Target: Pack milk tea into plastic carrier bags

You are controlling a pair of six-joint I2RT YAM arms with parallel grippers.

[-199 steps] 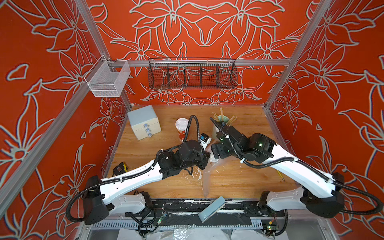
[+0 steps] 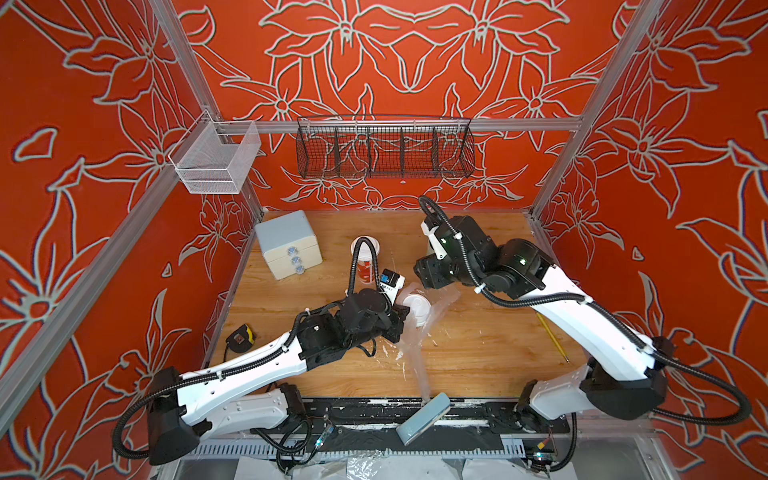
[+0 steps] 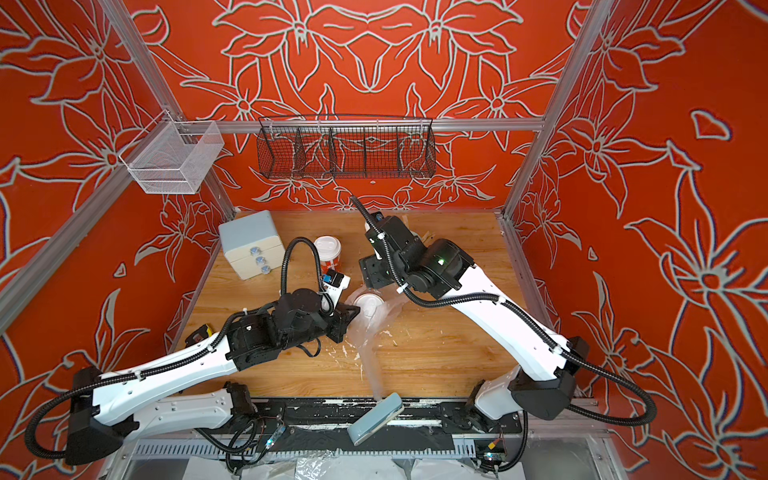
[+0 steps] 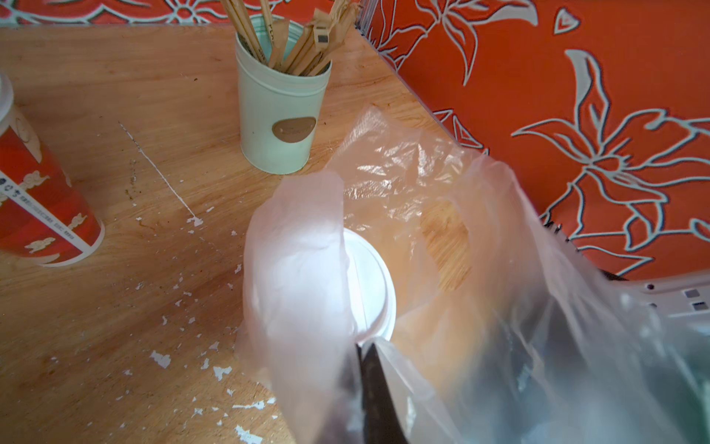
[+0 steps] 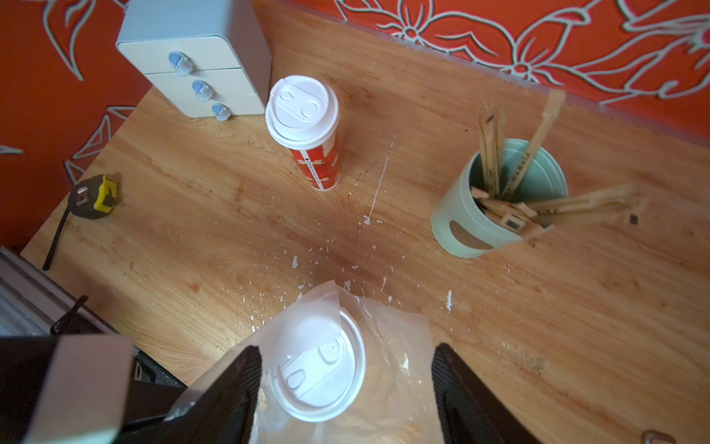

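Observation:
A translucent pinkish plastic bag lies loosely around a cup with a white lid, its film partly over the lid; the cup's lower part is hidden. My left gripper is shut at the bag's left side, beside the cup. Film gathers at its dark fingertips in the left wrist view. My right gripper is open above the bag, with its fingers spread to either side of the lid and bag mouth. A second red cup with a white lid stands upright behind, outside the bag.
Beyond the bag stands a pale green pot of wooden sticks. A small drawer box sits back left, a tape measure front left. A grey-blue box lies at the front edge. Much of the right tabletop is clear.
My right gripper moved away from the front, now covering the stick pot in the top left view. My left gripper shifted slightly left; more of the lid shows.

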